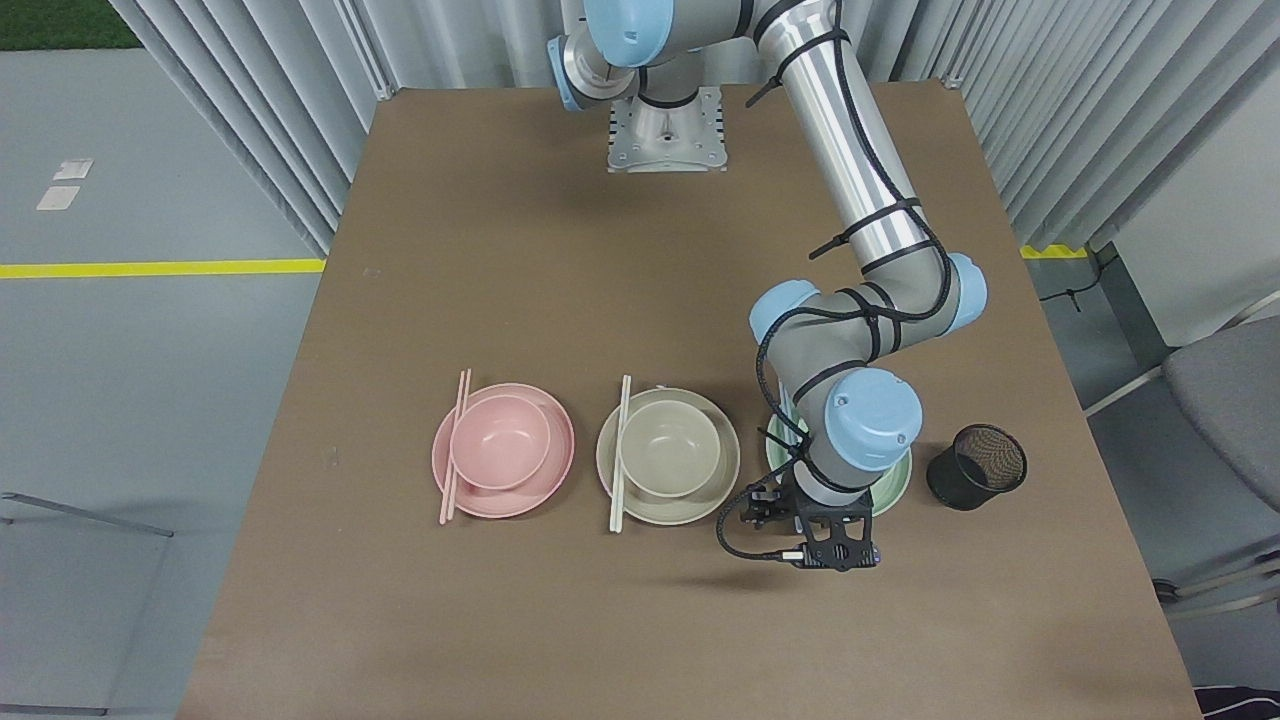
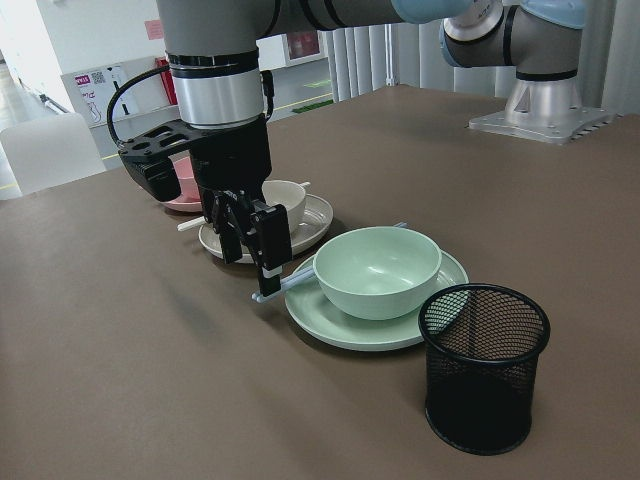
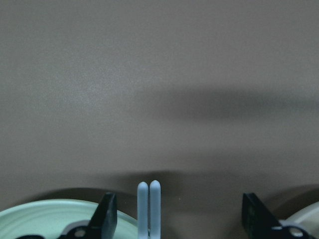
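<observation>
My gripper (image 2: 255, 255) is open, its two fingers straddling the ends of light blue chopsticks (image 3: 155, 209) just above the table. The chopsticks lie along the left side of a green plate (image 2: 352, 336) holding a green bowl (image 2: 376, 282); in the front view my arm hides most of this set. In the wrist view the two stick ends sit between the spread fingers.
A cream bowl (image 1: 669, 445) on a plate with chopsticks and a pink bowl (image 1: 499, 438) on a plate with chopsticks stand to the left. A black mesh cup (image 1: 974, 470) stands to the right. The front table (image 1: 600, 636) is clear.
</observation>
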